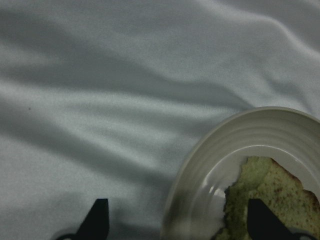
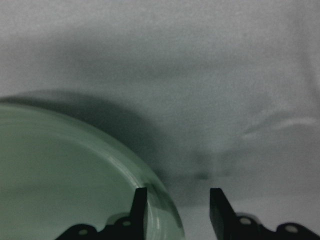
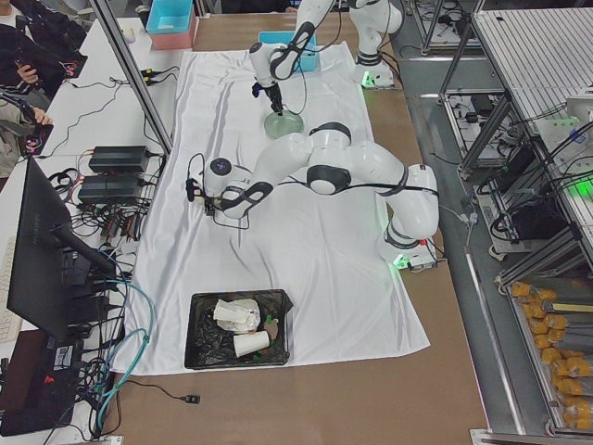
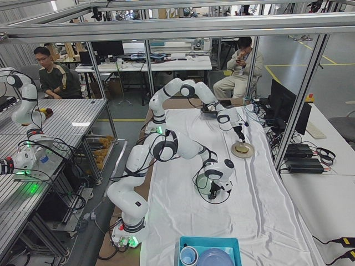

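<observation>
A beige plate [image 4: 249, 150] with a browned flatbread [image 1: 270, 200] lies on the white cloth. My left gripper stands open low at that plate, one finger over the bread, the other outside the rim over the cloth. A pale green plate [image 2: 60, 170] lies further along the cloth, partly hidden by the arm in the right camera view. My right gripper is open at its rim, one finger inside the rim and one outside, nothing seen held.
A black lined bin [image 3: 199, 329] with white items stands at one end of the cloth. A blue crate [image 4: 233, 246] holding cups and dishes stands at the other. Much of the middle cloth is clear.
</observation>
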